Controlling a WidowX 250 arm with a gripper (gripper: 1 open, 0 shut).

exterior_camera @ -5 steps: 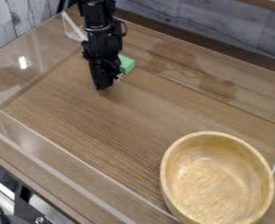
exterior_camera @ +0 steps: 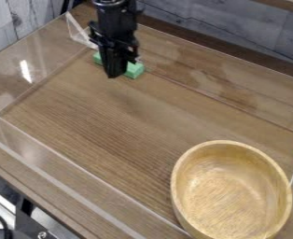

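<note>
My black gripper [exterior_camera: 112,63] hangs down at the top left of the camera view, over a small green object [exterior_camera: 131,69] on the wooden table, partly covering it. The green object's exact shape is hard to tell. Whether the fingers are open or shut, or touch the object, I cannot tell.
A large round pale wooden bowl [exterior_camera: 230,191] stands at the lower right. The middle of the table [exterior_camera: 124,131] and its back right side are bare. A cable runs along the lower left edge, and a dark wall borders the top right.
My gripper has moved up the view, toward the back of the table, and slightly right. The bowl has not moved.
</note>
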